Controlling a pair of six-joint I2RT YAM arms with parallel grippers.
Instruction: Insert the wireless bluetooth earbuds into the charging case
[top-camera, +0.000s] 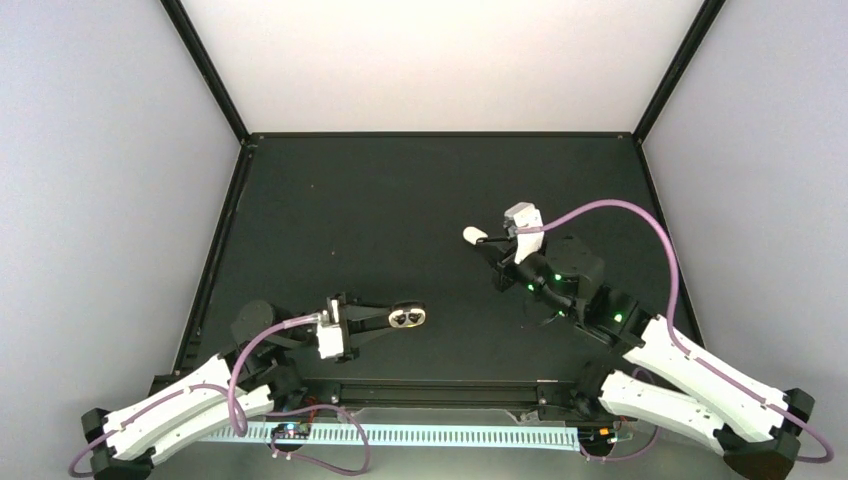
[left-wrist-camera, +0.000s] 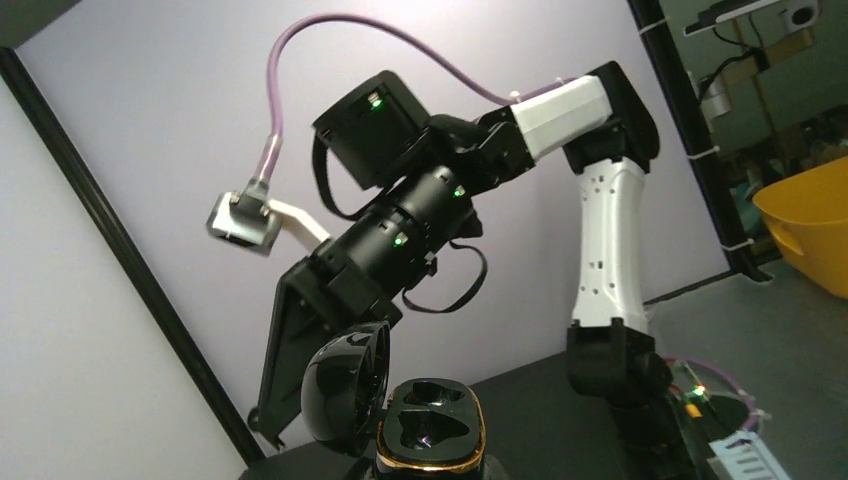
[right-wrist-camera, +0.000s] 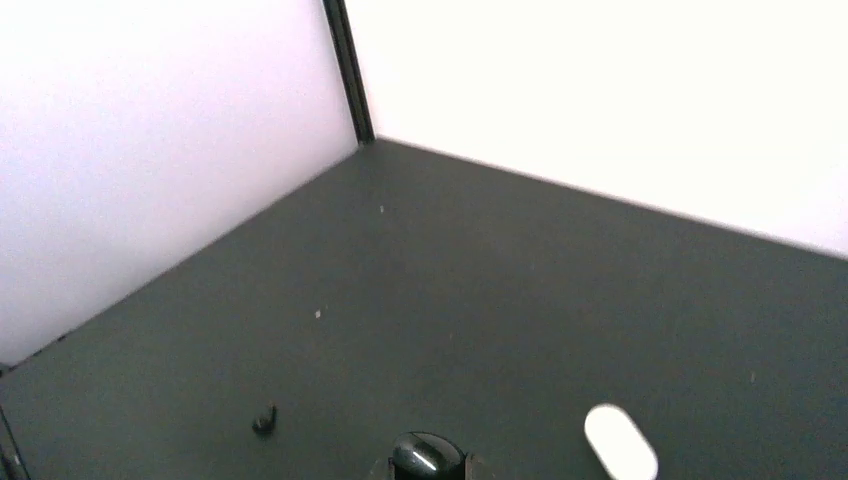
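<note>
The black charging case (top-camera: 407, 317) with a gold rim is clamped in my left gripper (top-camera: 400, 317), above the table's front left-centre. In the left wrist view the case's lid (left-wrist-camera: 348, 390) stands open, and two dark hollows show in its body (left-wrist-camera: 430, 428). My right gripper (top-camera: 488, 252) is to the right of the case and farther back, pointing towards the far left. At the bottom of the right wrist view it is shut on a glossy black earbud (right-wrist-camera: 428, 457). Another black earbud (right-wrist-camera: 264, 420) lies on the table; the left arm seems to hide it in the top view.
A white oval piece (top-camera: 474, 235) lies on the table just beyond the right gripper's tip. The dark table (top-camera: 370, 200) is clear at the back, with light walls around it. Outside the work area there is a yellow tub (left-wrist-camera: 810, 220).
</note>
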